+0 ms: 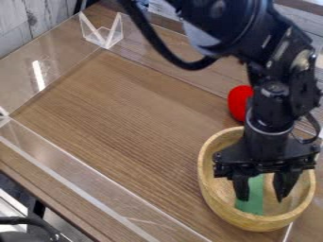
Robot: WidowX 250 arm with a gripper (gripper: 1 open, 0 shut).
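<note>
A yellow bowl (221,210) sits at the lower right of the table with a green block (248,204) lying in it. My black gripper (263,168) is over the bowl, its fingers just above and partly covering the block. Whether anything is between the fingers cannot be told.
A red round object (237,102) lies behind the bowl, partly hidden by my arm. A clear V-shaped plastic piece (102,34) stands at the back left. The middle and left of the wooden table (113,113) are clear.
</note>
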